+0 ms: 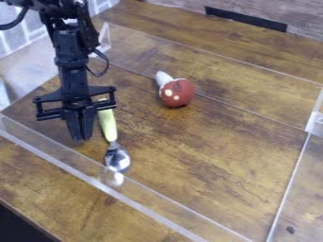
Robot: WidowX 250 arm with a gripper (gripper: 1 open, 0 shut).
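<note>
My black gripper [78,123] is low over the wooden table at the left, just left of a spoon with a pale yellow-green handle [108,124] and a silver bowl [116,159]. The spoon lies pointing toward the front. Whether anything sits between the fingertips is too small to tell. A red toy with white spots [177,93] and a white end lies behind and to the right.
The wooden tabletop [228,161] is bare across the middle and right. Clear panels border the left, front and right of the work area.
</note>
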